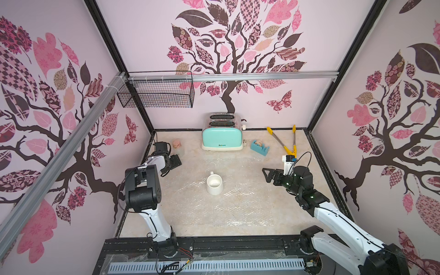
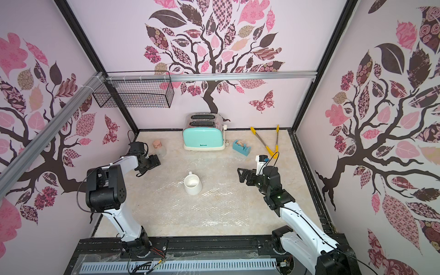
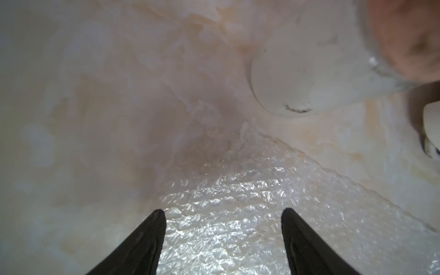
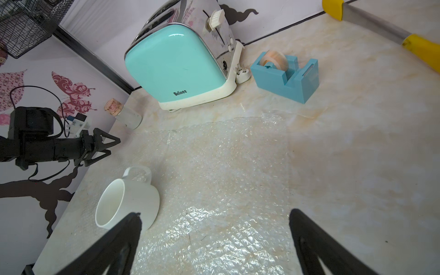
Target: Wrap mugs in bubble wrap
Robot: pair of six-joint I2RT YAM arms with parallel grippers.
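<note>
A white mug (image 1: 214,183) stands upright on a clear sheet of bubble wrap (image 1: 229,210) that lies flat over the middle of the table. My left gripper hangs above the wrap's far left corner, its fingers apart and only wrap visible below the gap. At the right of the table my right gripper is open, with nothing between its fingers, facing the mug and wrap from the side. The mug's handle points toward the back.
A turquoise toaster (image 1: 222,137) stands at the back. Right of it are a blue tape dispenser (image 1: 259,147) and yellow-handled tongs (image 1: 293,145). A corked glass jar (image 4: 127,114) stands near the left gripper. The front and right of the table are clear.
</note>
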